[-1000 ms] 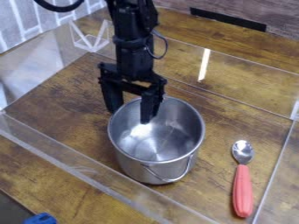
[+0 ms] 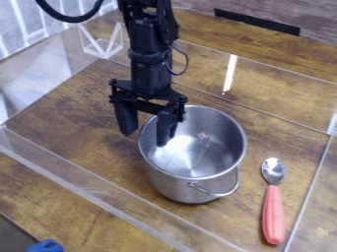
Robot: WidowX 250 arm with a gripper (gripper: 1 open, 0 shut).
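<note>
A large steel pot (image 2: 198, 162) with a wire handle stands on the wooden board, right of centre. My black gripper (image 2: 146, 120) is over its upper left rim, one finger down inside the pot and the other outside at the left. The fingers are apart; whether they touch the pot wall I cannot tell. A spoon with a pink handle (image 2: 273, 212) lies to the right of the pot.
Bare wood (image 2: 66, 118) is free at the left, behind and at the back right. Clear low walls edge the workspace. A small blue object (image 2: 45, 245) is at the bottom left corner.
The pot has shifted to the right and slightly back. My gripper has moved a little, staying at the pot's upper left rim.
</note>
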